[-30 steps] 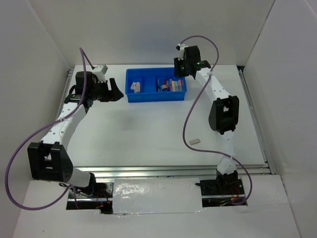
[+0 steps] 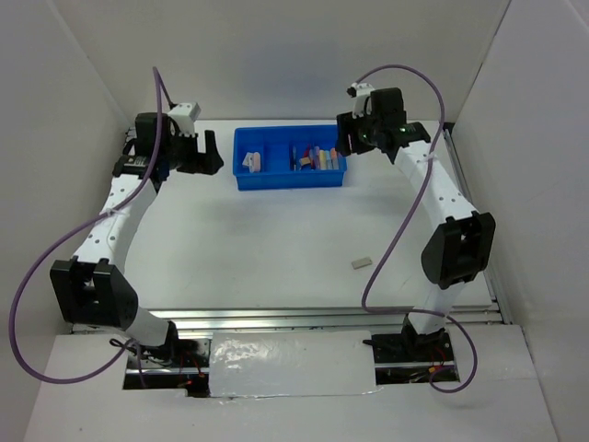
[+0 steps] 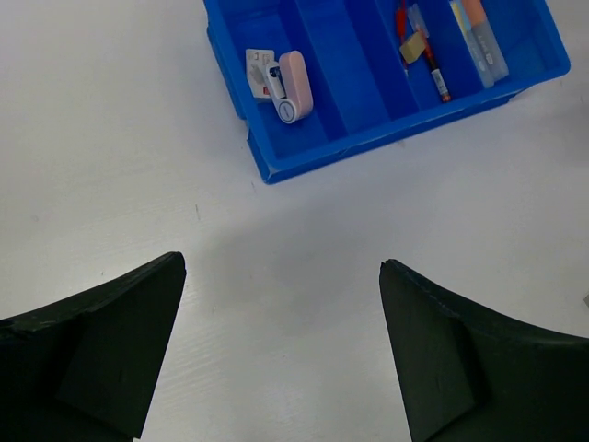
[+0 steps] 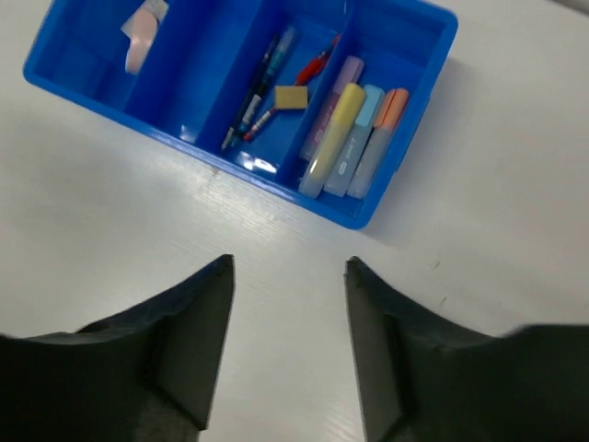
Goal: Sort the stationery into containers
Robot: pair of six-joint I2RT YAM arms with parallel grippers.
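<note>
A blue divided box sits at the back middle of the table. It holds a pale pink item with white pieces in one end compartment, pens and a small yellow block in another, and several highlighters at the right end. A small grey piece lies alone on the front right of the table. My left gripper hangs open left of the box, empty. My right gripper is by the box's back right corner, its fingers apart with nothing between them.
The table is mostly clear in the middle and front. Walls stand close at the back and both sides, and metal rails run along the table's edges.
My right arm has swung rightward from over the box and slightly toward the front. The left arm has shifted a little toward the back. The box's contents look unchanged.
</note>
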